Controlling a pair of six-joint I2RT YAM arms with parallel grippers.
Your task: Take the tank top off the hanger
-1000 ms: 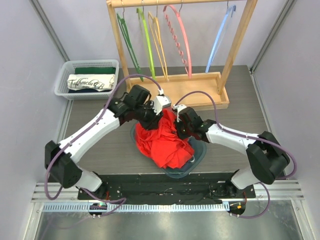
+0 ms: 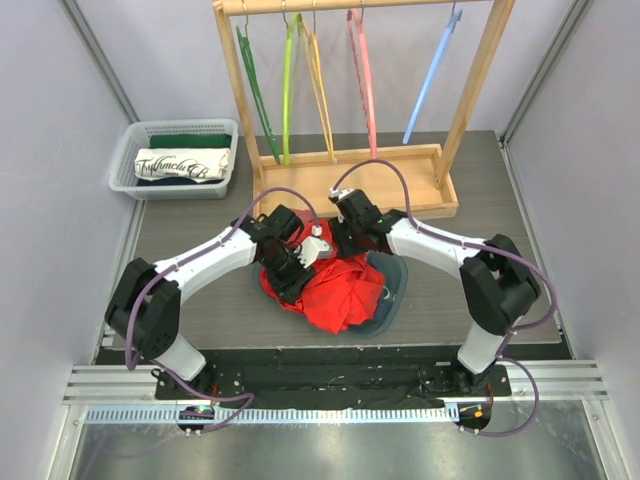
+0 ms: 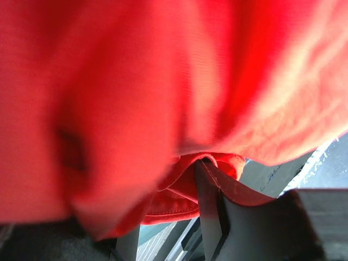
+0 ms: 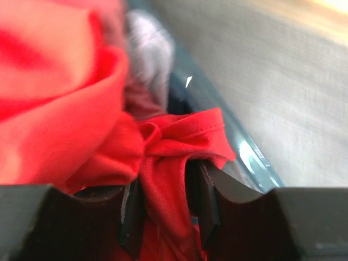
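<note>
A crumpled red tank top (image 2: pixel 340 295) lies in a grey-blue bin (image 2: pixel 390 290). My left gripper (image 2: pixel 293 285) is down in the red cloth; in the left wrist view, fabric fills most of the picture and covers one finger, so it is hard to tell whether the gripper is open or shut. My right gripper (image 2: pixel 345 240) is at the back of the bin; in the right wrist view a twist of red fabric (image 4: pixel 168 190) runs between its fingers, and whether they clamp it is unclear. A hanger under the cloth cannot be made out clearly.
A wooden rack (image 2: pixel 420 170) with several coloured hangers stands behind the bin. A white basket (image 2: pixel 120 160) with folded cloth sits at the back left. Bare table shows on either side of the bin.
My left gripper has moved down and toward the front into the cloth. My right gripper has shifted to the left and slightly back. The hangers on the rack swing a little.
</note>
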